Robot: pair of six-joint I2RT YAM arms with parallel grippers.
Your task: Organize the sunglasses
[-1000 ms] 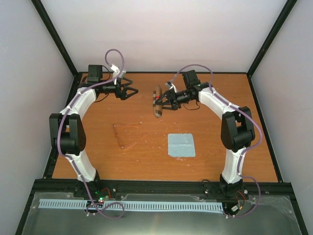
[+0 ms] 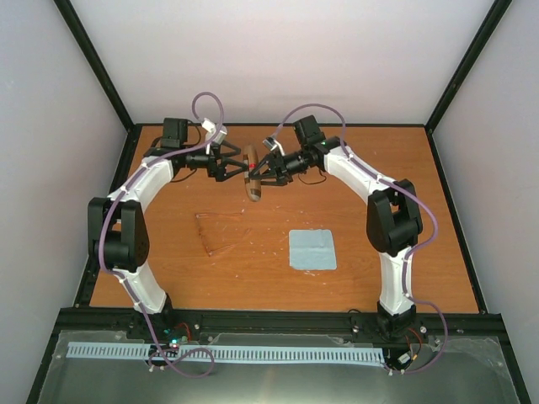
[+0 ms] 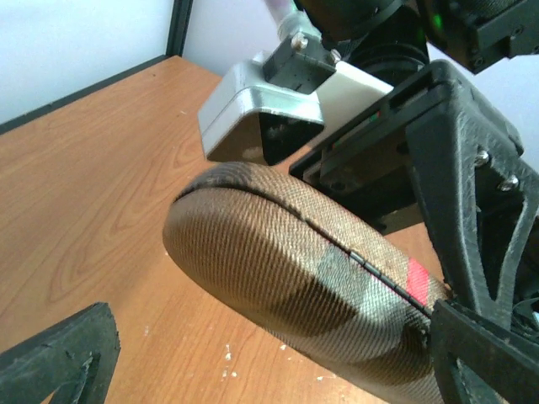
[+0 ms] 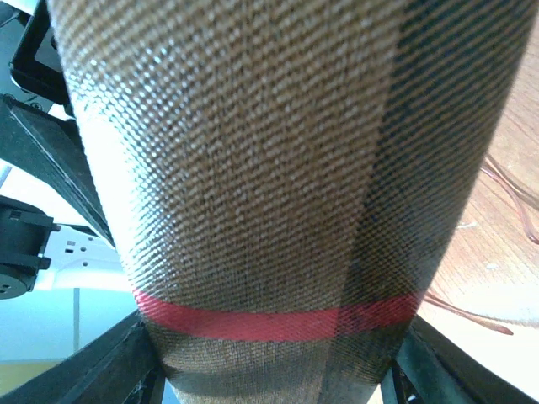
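A plaid glasses case point(image 2: 252, 183), brown with a red stripe, hangs upright in the top view, my right gripper point(image 2: 261, 172) shut on it; it fills most of the right wrist view. My left gripper point(image 2: 237, 158) stands open just left of the case; in the left wrist view the case point(image 3: 286, 261) lies between its fingertips, close to the right finger. A pair of thin-framed sunglasses point(image 2: 206, 234) lies on the table below the left gripper. A light blue cloth point(image 2: 312, 249) lies to the right of them.
The wooden table point(image 2: 404, 160) is otherwise largely clear, bordered by a dark frame and white walls.
The right gripper has carried the case to the left, and the left gripper has moved right toward it, closing the gap between them. The sunglasses and cloth are unchanged.
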